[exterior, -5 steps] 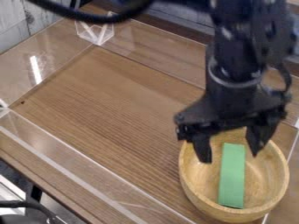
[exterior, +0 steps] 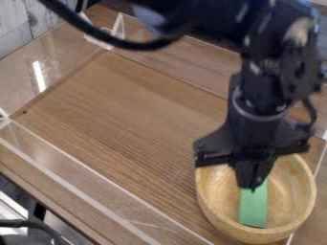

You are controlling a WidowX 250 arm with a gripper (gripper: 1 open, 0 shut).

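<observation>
My black gripper point(exterior: 255, 153) hangs over a tan wooden bowl point(exterior: 224, 215) at the lower right of the camera view, its lower tips at or just above the bowl. A green rectangular block point(exterior: 254, 212) lies inside the bowl, its upper part hidden by the gripper. The gripper's lower end is blurred. It looks shut, with nothing visible held between its fingers.
The wooden table point(exterior: 109, 120) is clear to the left and behind. A clear plastic edge runs along the front left, with cables at the lower left corner.
The gripper has moved down and closed its fingers over the bowl, its lower end narrowing and covering more of the green block's top. The bowl and block look unmoved.
</observation>
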